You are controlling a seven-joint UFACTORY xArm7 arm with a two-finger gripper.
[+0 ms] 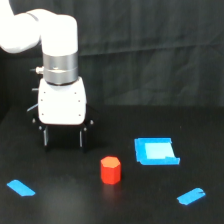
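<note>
My gripper (65, 144) hangs at the left over the dark table, under the white hand. Its two fingers stand well apart, with only dark surface showing between them. A red block (110, 171) rests on the table near the middle front, to the right of the gripper and apart from it. Farther right lies a blue square tray (143, 158) with a pale inside. One flat blue piece (20, 188) lies at the front left, and another blue piece (191, 196) lies at the front right.
A dark curtain (150, 50) closes off the back. Open table lies between the gripper and the red block, and behind the blue tray.
</note>
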